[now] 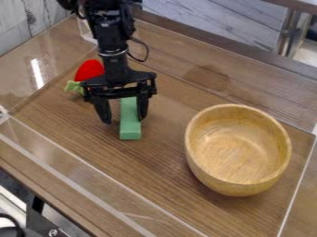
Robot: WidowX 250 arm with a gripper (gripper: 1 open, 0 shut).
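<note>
My black gripper [118, 106] hangs in the middle left of the camera view, open, its fingers spread around the upper part of a green block [129, 128] lying on the wooden table [136, 185]. Whether the fingers touch the block is not clear. A red object [91, 69] and a small light-green object [73, 87] sit behind and left of the gripper, partly hidden by it.
A large yellow wooden bowl [236, 150] takes up the right of the table. The front and back right of the table are clear. A pale wall stands at the top left.
</note>
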